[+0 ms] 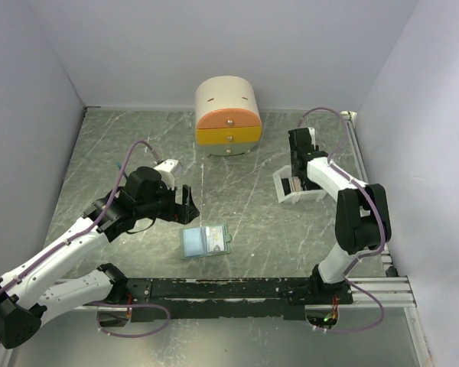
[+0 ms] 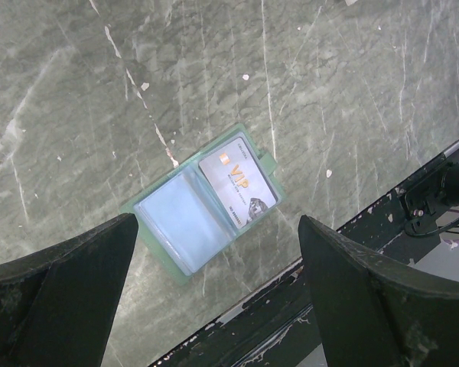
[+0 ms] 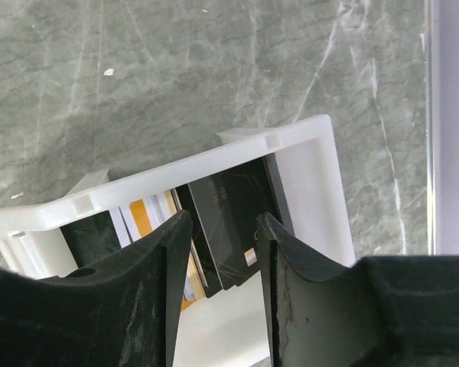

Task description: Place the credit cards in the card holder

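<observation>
A white tray [image 1: 319, 196] on the right holds a row of cards, dark ones [image 3: 233, 214] beside white and orange ones [image 3: 143, 218]. My right gripper hangs right over it, fingers part open, a dark card seen between them. The card holder [image 1: 193, 243], pale green with two pockets, lies front centre; a VIP card [image 2: 237, 181] sits in one pocket, while the other pocket [image 2: 180, 218] shows pale blue. My left gripper is open above and left of the holder, nothing between its fingers.
A cream cabinet [image 1: 228, 99] with orange and yellow drawers stands at the back centre. Bare marble table lies between it and the holder. Walls close in on both sides, and a dark rail runs along the front edge.
</observation>
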